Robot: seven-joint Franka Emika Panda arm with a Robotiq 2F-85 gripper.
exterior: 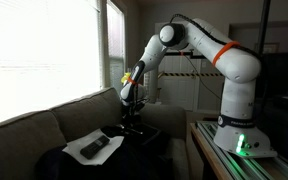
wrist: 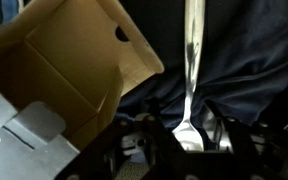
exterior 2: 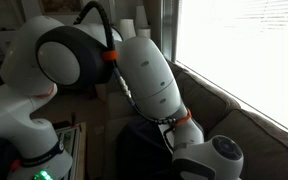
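A metal spoon (wrist: 193,60) lies on dark cloth in the wrist view, its handle running up to the top edge. Its bowl (wrist: 187,137) is at the lower middle, in the gap between the dark fingers of my gripper. The fingers look apart, with cloth visible beside the bowl. Left of the spoon is an open cardboard box (wrist: 76,42), brown inside. In exterior view 1 my gripper (exterior: 131,112) is low over the far end of the couch, small and dark. The arm hides the gripper in exterior view 2.
The box's flap edge stands close to the left finger. The grey couch (exterior: 29,140) has a back along the window side. A pale pad with a dark item (exterior: 93,148) lies on dark cloth nearer the camera. A wooden table edge (exterior: 219,155) is at right.
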